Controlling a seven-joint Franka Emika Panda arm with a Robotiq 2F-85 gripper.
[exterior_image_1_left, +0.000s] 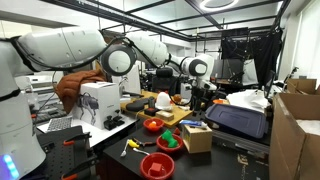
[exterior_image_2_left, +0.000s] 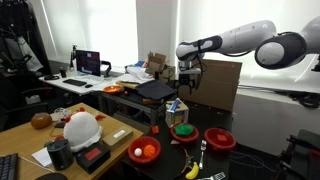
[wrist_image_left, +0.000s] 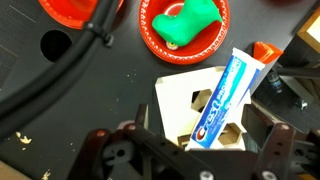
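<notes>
A blue-and-white toothpaste carton (wrist_image_left: 225, 100) lies on top of a small cardboard box (wrist_image_left: 178, 100) with cut-out holes. Exterior view 1 has the carton (exterior_image_1_left: 194, 124) on the upper face of the box (exterior_image_1_left: 198, 139). My gripper is open, its fingers spread on either side of the carton's lower end in the wrist view. From the side, the gripper (exterior_image_2_left: 187, 89) hangs above the box (exterior_image_2_left: 177, 115), clear of the carton, with nothing held.
A red bowl with a green item (wrist_image_left: 188, 22) sits close to the box. Another red bowl (exterior_image_1_left: 157, 166) and several loose utensils lie on the dark table. A blue-grey bin (exterior_image_1_left: 236, 121) stands behind, and a big cardboard box (exterior_image_1_left: 297, 135) walls off the right.
</notes>
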